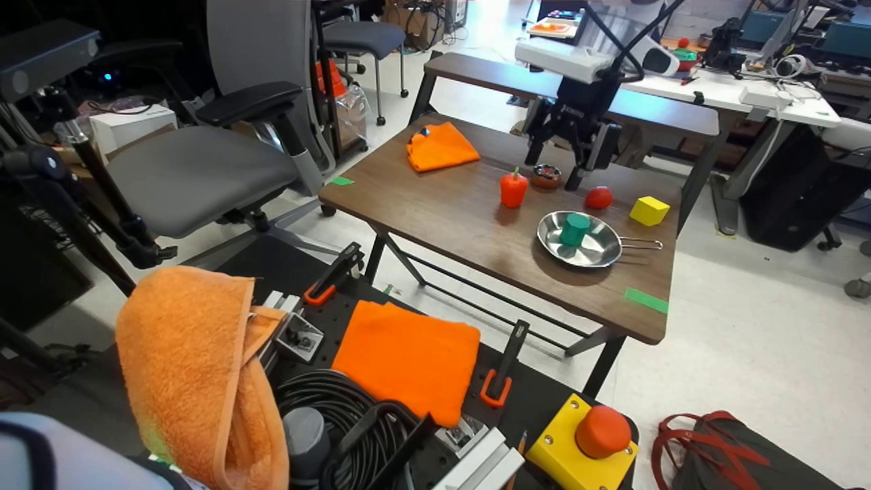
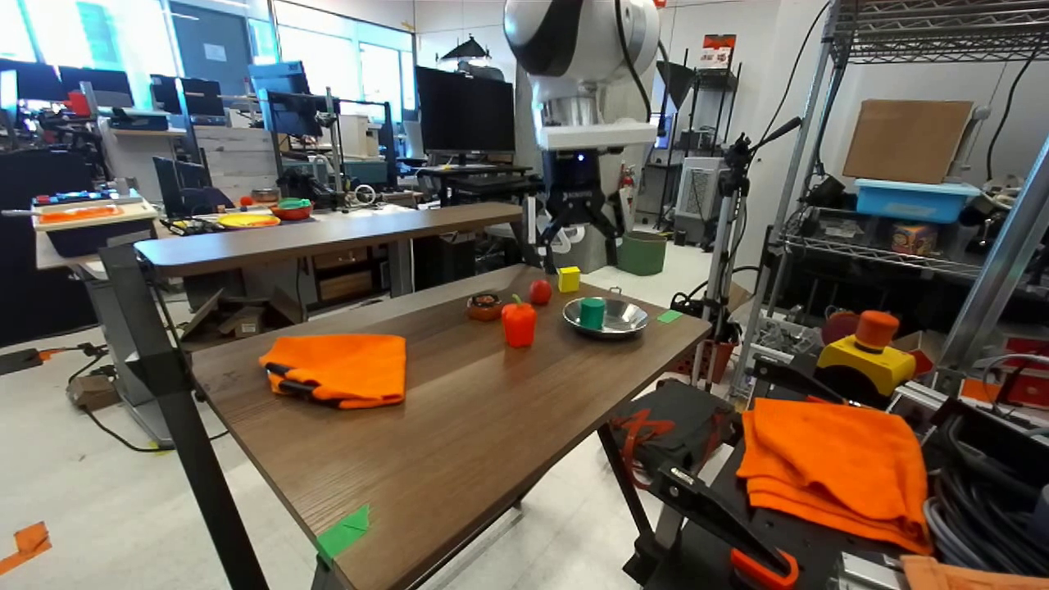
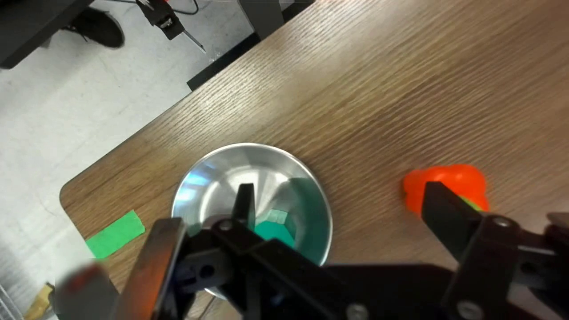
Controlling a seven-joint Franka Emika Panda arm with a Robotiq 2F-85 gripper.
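On the table's near right part rests a shiny metal pan (image 1: 601, 253) with a wire handle. A green block (image 1: 576, 229) stands inside it, partly covered by a finger in the wrist view. My gripper (image 1: 567, 167) is open above the table's back side, empty between its fingers, clear of the pan and block. An orange-red pepper (image 1: 514, 189) stands left of the pan; the wrist view shows the pepper (image 3: 449, 186) beside the other finger. A red round item (image 1: 598, 197) and a yellow cube (image 1: 650, 211) sit behind the pan.
A small brown bowl (image 2: 483, 306) stands behind the pepper. An orange cloth (image 1: 441, 148) lies at the table's far left end. Green tape (image 1: 646, 299) marks the right corner. The table's middle left is bare. A raised shelf (image 1: 653, 109) runs along the back.
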